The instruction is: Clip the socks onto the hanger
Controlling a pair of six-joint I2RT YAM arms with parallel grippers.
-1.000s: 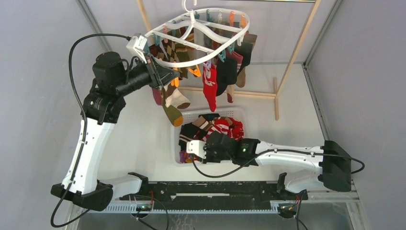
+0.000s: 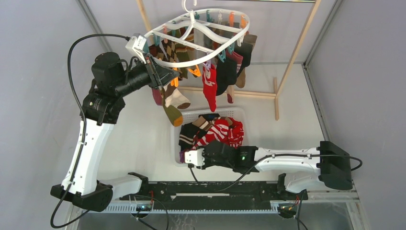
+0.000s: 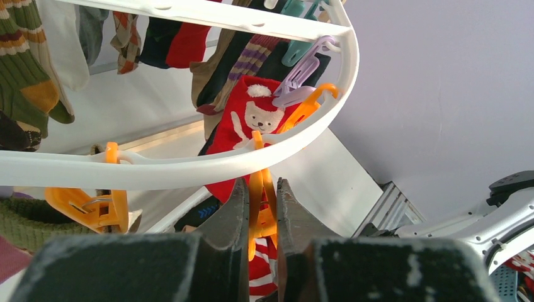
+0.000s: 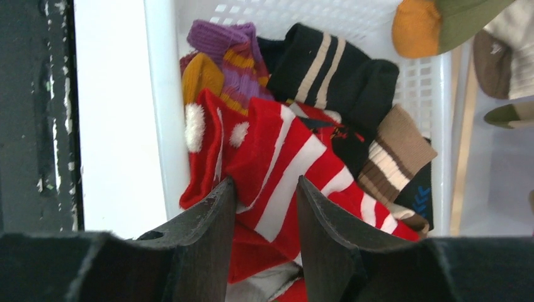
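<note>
The white oval hanger [image 2: 196,62] holds hanging socks in several clips. My left gripper is at its front rim, shut on an orange clip [image 3: 257,233]; a red bear sock [image 3: 258,116] hangs behind it. My right gripper is over the white basket [image 4: 164,157], fingers apart above a red-and-white striped sock [image 4: 296,163]. Whether those fingers touch the cloth I cannot tell. Black, brown and purple socks lie around it in the basket.
A wooden stand [image 2: 299,38] frames the hanger. Grey walls [image 2: 364,86] close in both sides. The white floor right of the basket is clear. An olive sock [image 2: 172,112] hangs low beside the basket's back left.
My right arm has shifted slightly left and lower in the top view, still at the basket. The left arm and hanger look unchanged.
</note>
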